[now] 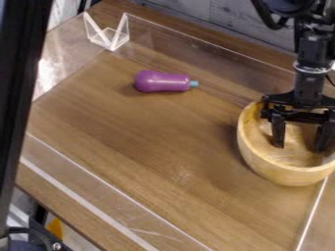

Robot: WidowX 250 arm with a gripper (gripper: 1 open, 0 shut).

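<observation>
The black gripper (299, 131) reaches down into a wooden bowl (275, 169) at the right edge of the camera view. Its fingers stand apart inside the bowl, open, with nothing visible held between them. A purple toy eggplant (163, 81) with a light teal tip lies on the wooden surface, left of and behind the bowl.
A clear plastic bracket (108, 33) stands at the back left. Clear strips edge the wooden board, with a grey wall behind. A dark vertical post (20, 88) fills the left edge. The board's middle and front are free.
</observation>
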